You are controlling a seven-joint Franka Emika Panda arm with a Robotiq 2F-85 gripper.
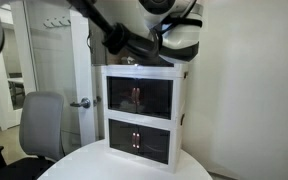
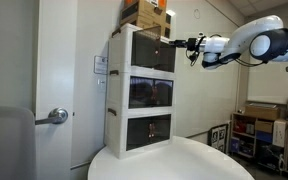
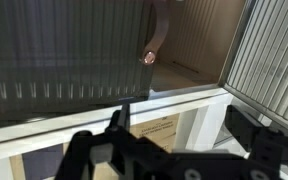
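A white cabinet of stacked units (image 2: 112, 125) with dark-panelled doors stands on a round white table. In exterior view 2 my gripper (image 2: 178, 43) is up by its top unit (image 2: 152, 52). The wrist view shows a ribbed dark door panel (image 3: 64, 50) with a curved reddish-brown handle (image 3: 160, 28) and a round screw head. Beside the handle lies a plain brownish area, then another ribbed panel (image 3: 279, 70) set at a slant. My open gripper has nothing between its fingers, which are apart from the handle. Exterior view 1 leaves the fingertips out of sight.
Boxes (image 2: 144, 15) sit on top of the cabinet. The white tabletop (image 2: 189, 160) is bare in front of it. A grey chair (image 1: 41, 125) stands at the left near a door, and a shelf with bins (image 2: 259, 130) is farther off at the right.
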